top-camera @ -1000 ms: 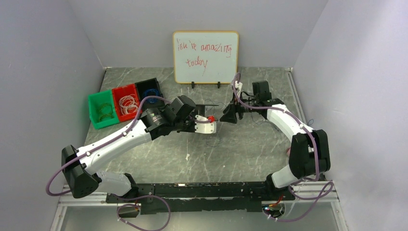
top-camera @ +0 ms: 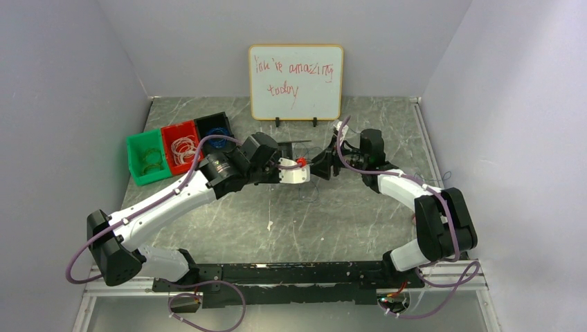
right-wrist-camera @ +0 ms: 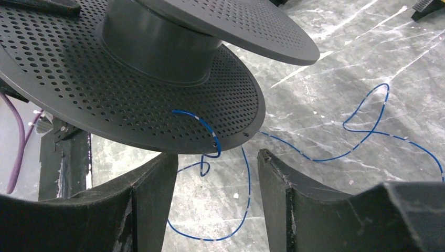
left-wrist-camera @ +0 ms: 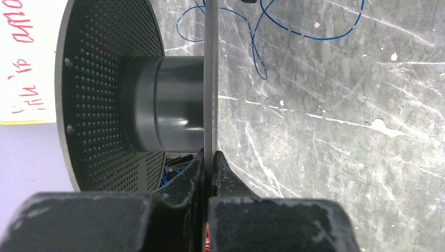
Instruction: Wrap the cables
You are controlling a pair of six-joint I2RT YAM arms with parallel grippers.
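A dark grey spool with perforated flanges (left-wrist-camera: pixel 86 89) and a smooth hub (left-wrist-camera: pixel 181 102) is in the left wrist view. My left gripper is shut on the rim of its edge-on flange. In the right wrist view a blue cable (right-wrist-camera: pixel 202 122) rises from the perforated flange and bends down over its rim; more of it lies in loops on the table. My right gripper stands open just below that rim, the bent bit of cable showing between its fingertips, not gripped. From above, the arms hide most of the spool.
Green (top-camera: pixel 144 153), red (top-camera: pixel 173 131) and black (top-camera: pixel 208 122) bins stand at the back left with coiled cables inside. A whiteboard (top-camera: pixel 296 81) is at the back. The table's front middle (top-camera: pixel 311 232) is mostly clear.
My right gripper has come a little toward the front and left, closer to the spool and left gripper. The left arm has barely shifted.
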